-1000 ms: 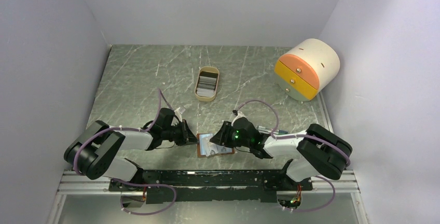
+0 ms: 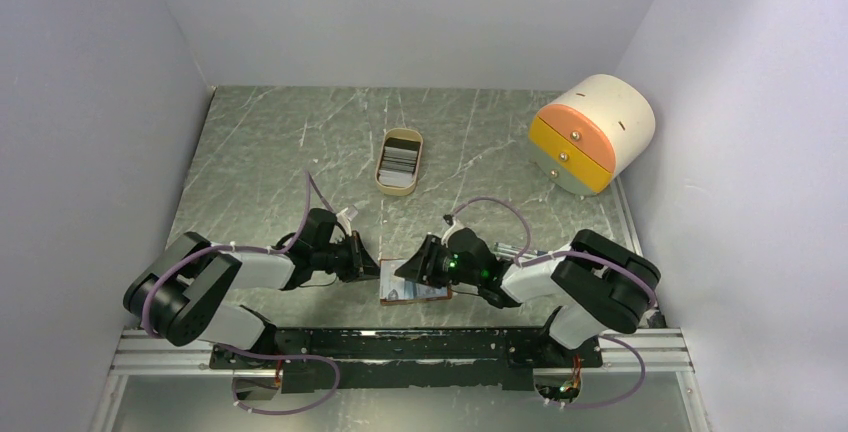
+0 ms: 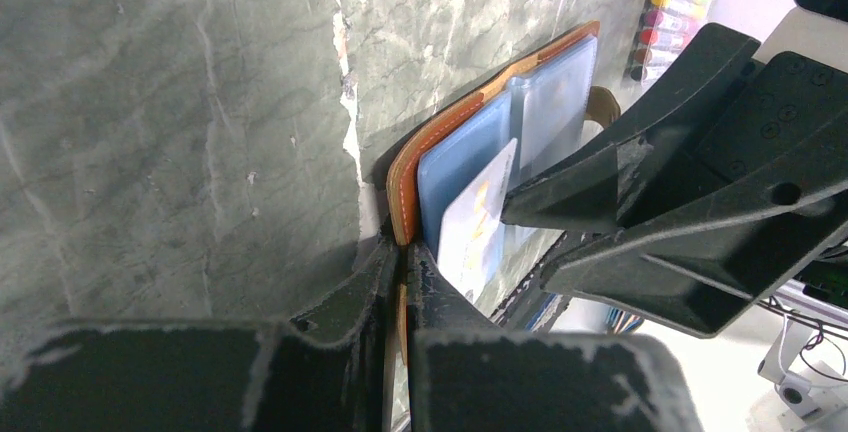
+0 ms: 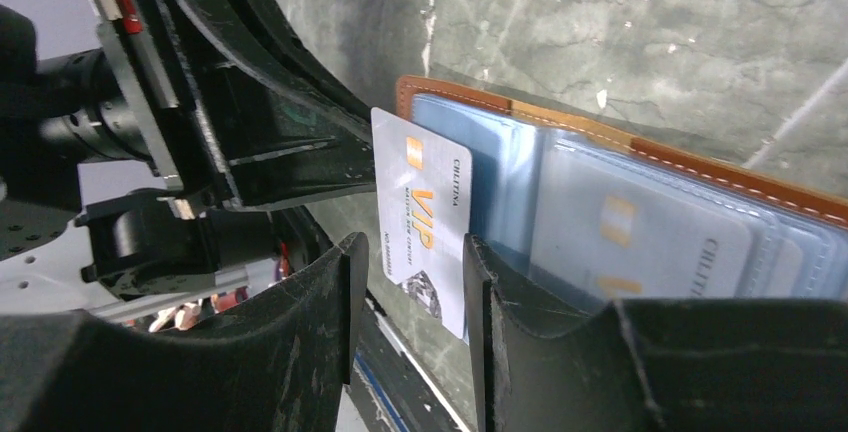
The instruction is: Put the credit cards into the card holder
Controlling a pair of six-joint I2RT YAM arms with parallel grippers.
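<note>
The brown card holder (image 2: 416, 302) lies spread at the front middle of the table, its clear sleeves (image 4: 640, 217) facing up. My left gripper is shut on the holder's left edge. A white VIP card (image 4: 425, 212) stands tilted at the leftmost sleeve (image 3: 463, 157); how far its edge sits inside cannot be told. My right gripper is open over that sleeve, with the card showing across the gap between its fingers. Another card shows through the neighbouring sleeve. A tan box (image 2: 396, 191) farther back holds several cards.
A rounded cabinet (image 2: 600, 132) with coloured drawers stands at the back right. Several coloured markers (image 3: 675, 12) lie right of the holder, partly behind the right arm. The table's back left area is clear.
My right gripper has shifted slightly left, and the white card over the holder has moved left too. The left gripper stays at the holder's edge.
</note>
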